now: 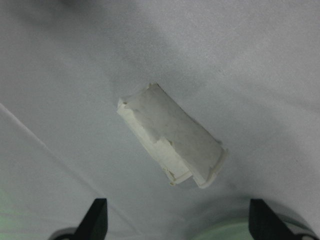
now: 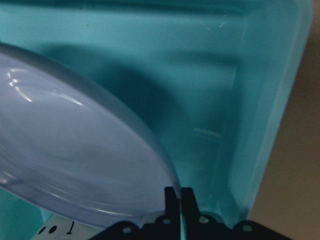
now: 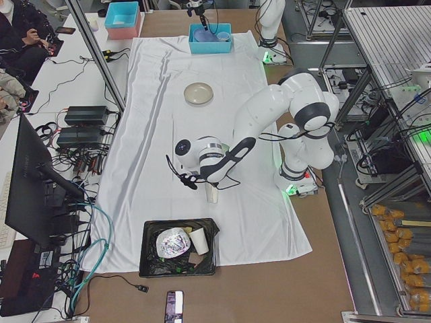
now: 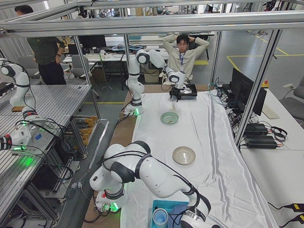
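My left gripper hangs open over the white cloth, above and beside a flattened pale paper packet (image 1: 175,140); nothing is between its fingers. The rim of a green plate (image 1: 230,231) shows at the bottom of the left wrist view; in the camera right view the green plate (image 4: 169,118) lies whole. My right gripper is shut on the rim of a lavender plate (image 2: 75,140) inside the blue bin (image 2: 270,110), where a cup (image 4: 160,217) also stands.
A beige plate (image 3: 199,93) lies mid-table. A black tray (image 3: 151,245) with a foil bowl and cup sits at the near end. The cloth's left side is mostly clear. A person sits beyond that tray in the camera right view.
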